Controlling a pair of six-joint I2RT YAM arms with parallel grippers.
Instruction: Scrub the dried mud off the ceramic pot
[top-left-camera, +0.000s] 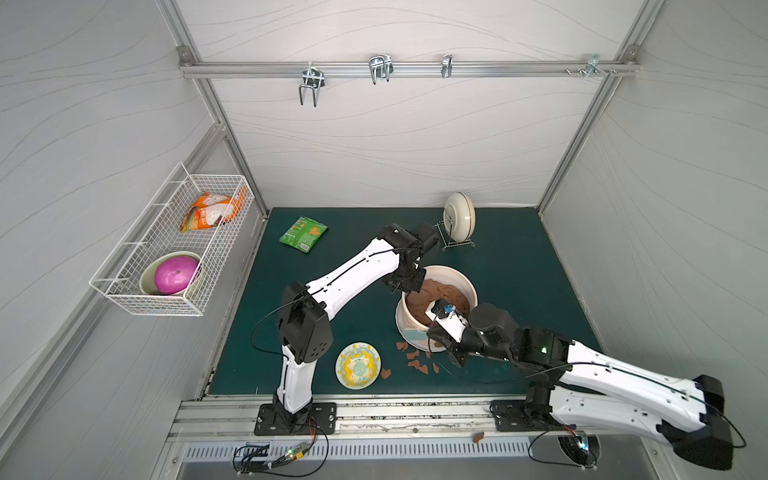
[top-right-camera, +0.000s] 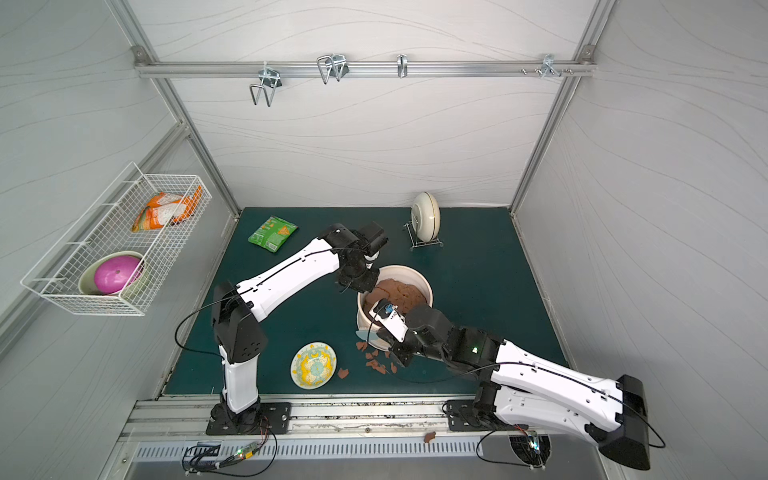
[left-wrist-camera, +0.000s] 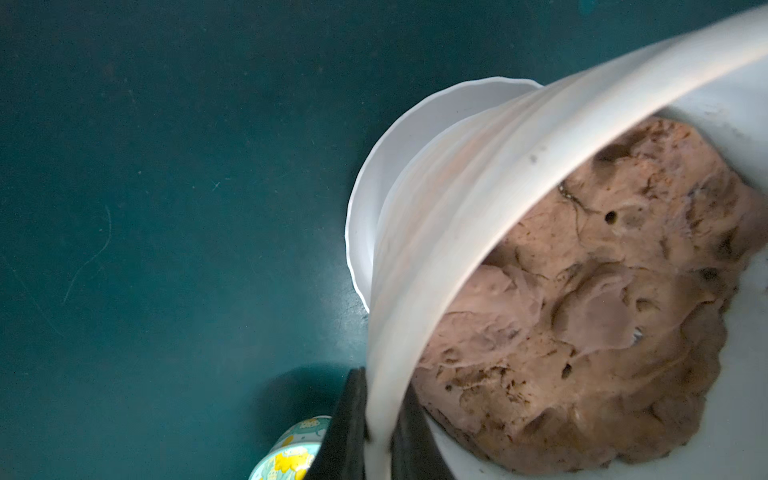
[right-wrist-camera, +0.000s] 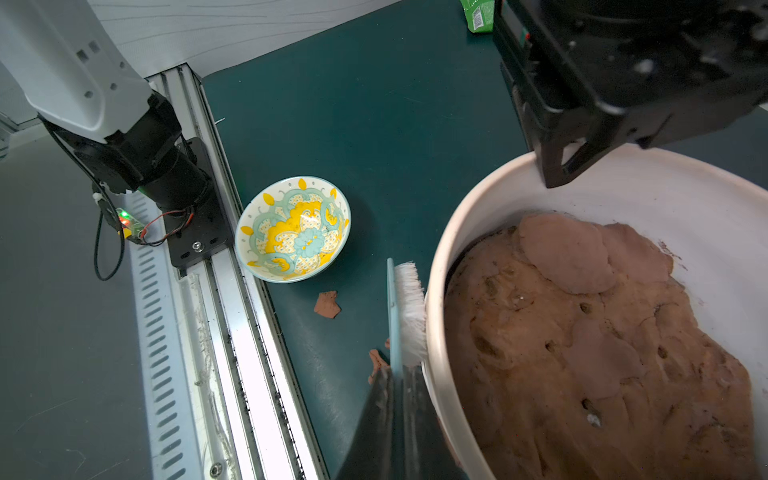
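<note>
A white ceramic pot holding brown mud stands on a white saucer. My left gripper is shut on the pot's rim at its left side. My right gripper is shut on the thin pale-blue handle of a scrub brush, whose white bristles face the near-left outer wall of the pot, at or very close to it; contact is hard to tell. Brown flakes lie on the table below.
A patterned bowl sits front-left. A green packet lies back-left, a plate in a rack stands at the back. A wire basket hangs on the left wall. The table's right side is clear.
</note>
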